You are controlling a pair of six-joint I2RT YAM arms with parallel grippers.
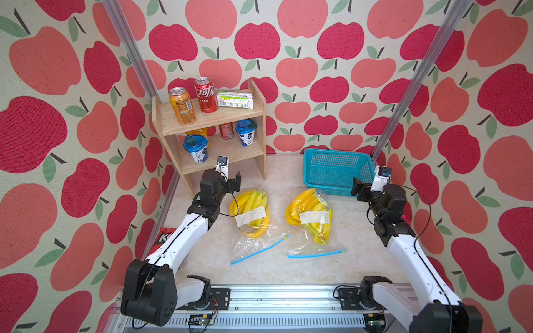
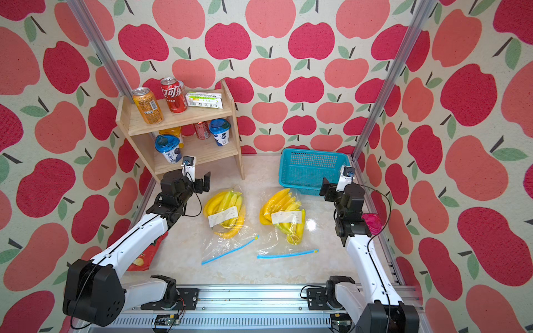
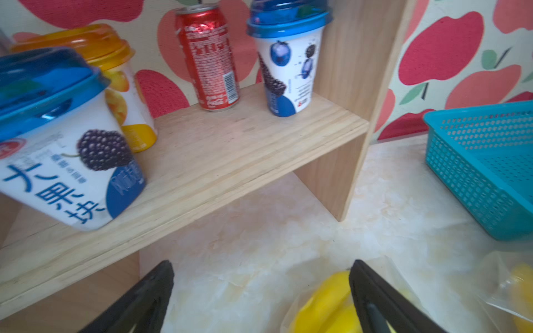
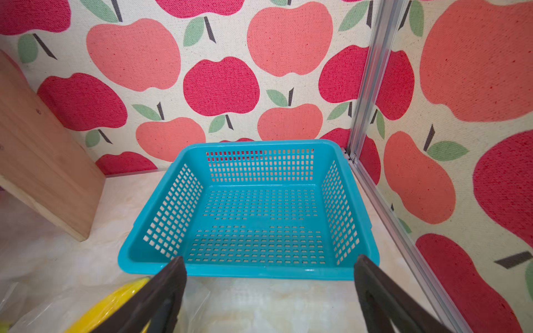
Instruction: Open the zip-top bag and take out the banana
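Observation:
Two clear zip top bags lie flat on the table, each with yellow bananas inside and a white label. The left bag (image 1: pixel 244 247) has its blue zip strip (image 1: pixel 259 250) toward the front edge; its bananas (image 1: pixel 239 204) bunch at the far end. Beside it the right bag (image 1: pixel 302 242) lies the same way, bananas (image 1: pixel 298 205) at the back. Whether either strip is sealed cannot be made out. My left gripper stands open above the table, just left of the left bag. Also open and empty is my right gripper, right of the right bag, close to the basket.
An empty teal basket (image 4: pixel 249 270) stands at the back right. At the back left, a wooden shelf (image 1: pixel 230 115) holds cans, cups and a small box, close to my left gripper. A red packet (image 2: pixel 145 256) lies by the left arm.

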